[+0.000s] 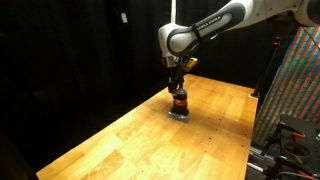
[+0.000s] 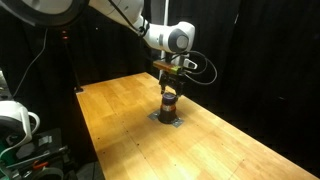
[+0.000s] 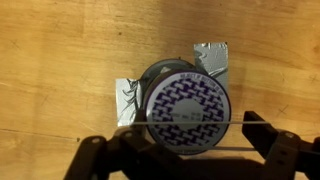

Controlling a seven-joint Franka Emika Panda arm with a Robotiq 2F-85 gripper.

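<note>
A dark cylinder (image 1: 180, 104) with a reddish-brown band stands upright on the wooden table, on silvery tape strips (image 2: 179, 122). From above, its round top (image 3: 187, 108) shows a purple and white pattern. My gripper is open, one black finger (image 3: 128, 148) at the left and the other at the right of the top in the wrist view. A thin pale line (image 3: 190, 123) runs across the top between the fingers; what it is I cannot tell. In exterior view 2 the gripper (image 2: 172, 84) hangs just over the cylinder (image 2: 168, 109). Contact cannot be made out.
The wooden table (image 1: 105, 145) is bare around the cylinder, with wide free room on both sides. Black curtains (image 1: 70, 70) hang along its far edge. Dark equipment (image 1: 292, 140) stands off the table at the right.
</note>
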